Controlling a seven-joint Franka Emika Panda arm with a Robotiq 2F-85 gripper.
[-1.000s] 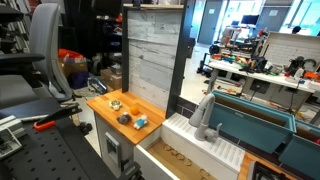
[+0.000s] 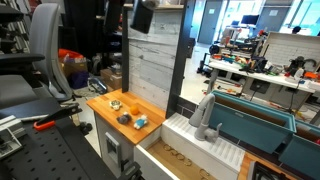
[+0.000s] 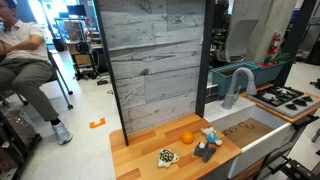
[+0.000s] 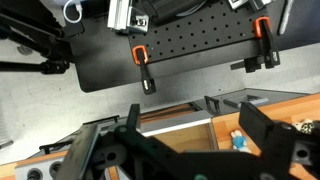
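My gripper spans the bottom of the wrist view, its dark fingers spread wide with nothing seen between them. Its dark parts also enter at the top of exterior view 1, close to that camera and high over the counter. On the wooden counter point(image 3: 140, 150) lie a pale yellowish figure point(image 3: 168, 157), an orange point(image 3: 187, 137), a grey item point(image 3: 205, 151) and a blue-and-white item point(image 3: 210, 134). They are apart from the gripper.
A white sink point(image 2: 180, 155) with a grey faucet point(image 2: 203, 115) adjoins the counter. A plank wall point(image 3: 160, 75) rises behind the counter. A stove point(image 3: 285, 98) stands to the right. In the wrist view, a black perforated plate point(image 4: 200, 35) lies at the top.
Dark arm and gripper parts have come into the top left of exterior view 1, where earlier there were none. The counter objects have not moved.
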